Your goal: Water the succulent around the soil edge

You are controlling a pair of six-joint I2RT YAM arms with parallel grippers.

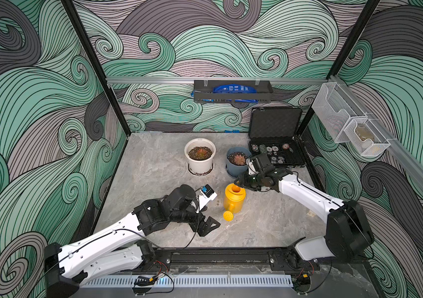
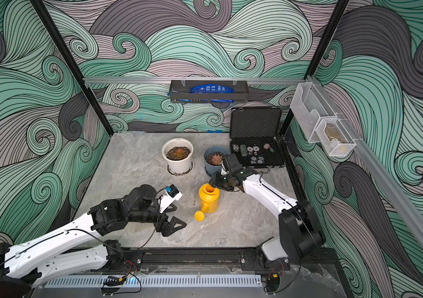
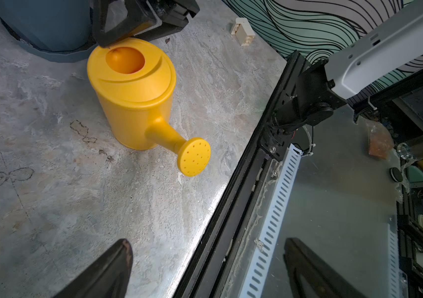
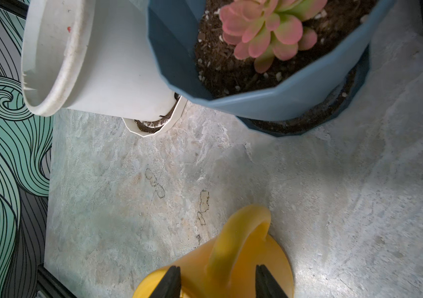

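Note:
A yellow watering can [image 1: 233,201] stands on the table, its round spout head [image 3: 194,156] toward the front. My right gripper is just above it, fingers part open either side of the can's handle [image 4: 243,218], not visibly closed on it. Behind sits the pink succulent [image 4: 271,27] in soil inside a blue-grey pot [image 2: 211,168]. My left gripper stands open to the front left of the can, nothing between its fingers.
A white pot [image 1: 200,164] with a plant stands left of the blue pot. An open black case [image 1: 276,124] lies at the back right. The table [image 1: 142,164] is clear at the back left.

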